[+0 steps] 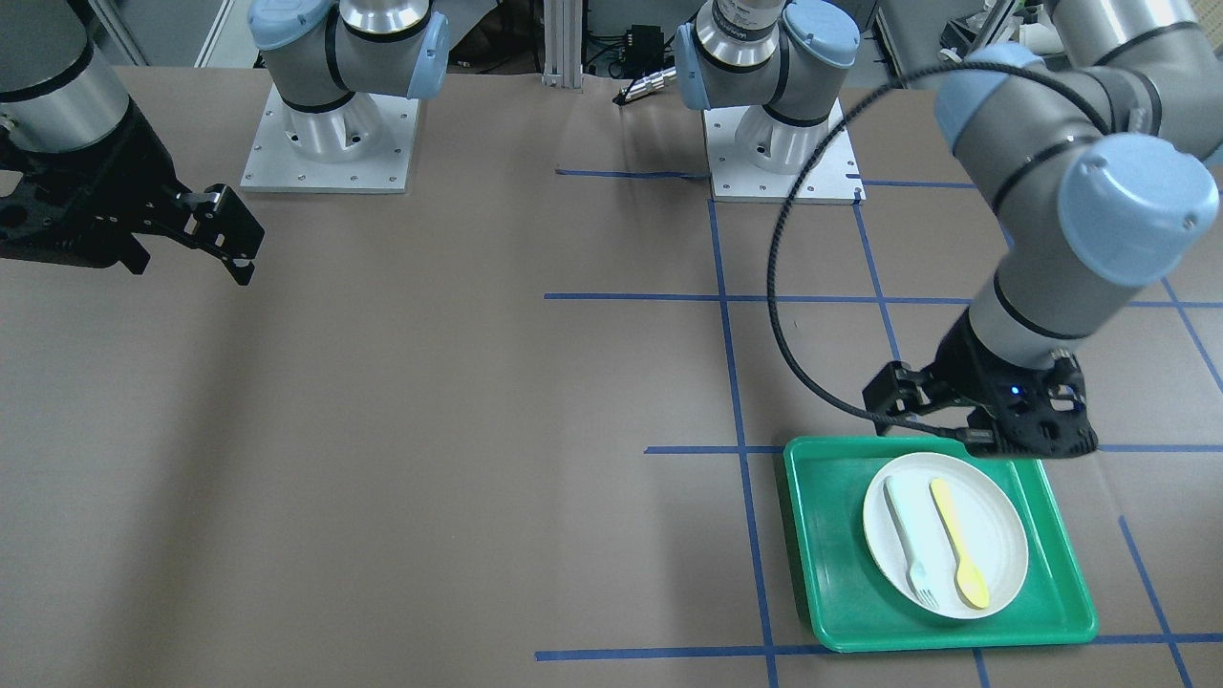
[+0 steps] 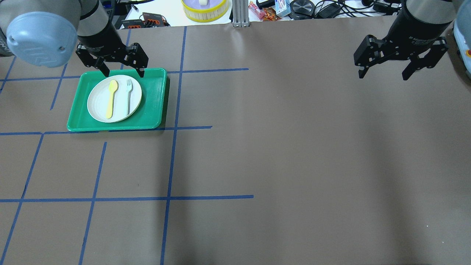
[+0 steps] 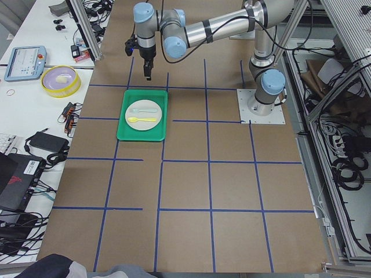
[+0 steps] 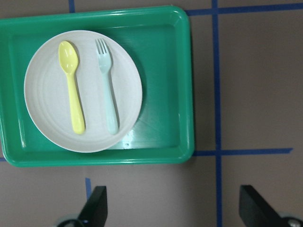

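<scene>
A green tray (image 1: 837,539) lies on the table with a white plate (image 4: 47,109) inside it. On the plate lie a yellow spoon (image 4: 75,104) and a pale mint fork (image 4: 108,97), side by side. My gripper is above the tray in the front, left and top views, its fingers spread wide with nothing between them; in the wrist view its fingertips frame bare table just beside the tray.
A second arm's black gripper (image 2: 397,53) hangs at the top right of the top view, well away from the tray. The middle and near part of the table (image 2: 282,154) are clear, marked in places with blue tape lines.
</scene>
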